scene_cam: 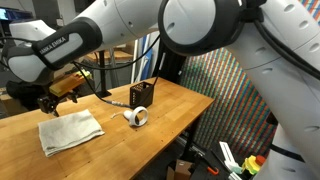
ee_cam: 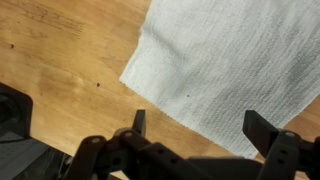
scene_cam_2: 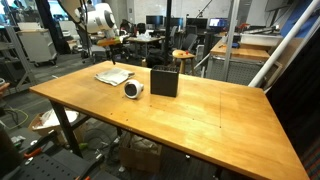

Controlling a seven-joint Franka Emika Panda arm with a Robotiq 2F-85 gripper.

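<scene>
A pale grey-white cloth (scene_cam: 70,131) lies spread on the wooden table, towards the left in exterior view 1. In exterior view 2 the same cloth (scene_cam_2: 115,76) is at the table's far left part. My gripper is open above the cloth, its two dark fingers wide apart with nothing held between them. From the wrist, the cloth (ee_cam: 215,75) fills the middle and right, its edge and one corner showing near the left finger. Exterior view 1 shows the gripper (scene_cam: 60,95) as a dark shape over the cloth's far side.
A white mug-like cylinder (scene_cam_2: 133,90) lies on its side near the cloth. Beyond it stands a black box-shaped holder (scene_cam_2: 164,81). The table's right half (scene_cam_2: 235,105) is bare. A dark object (ee_cam: 12,120) shows past the table edge in the wrist view.
</scene>
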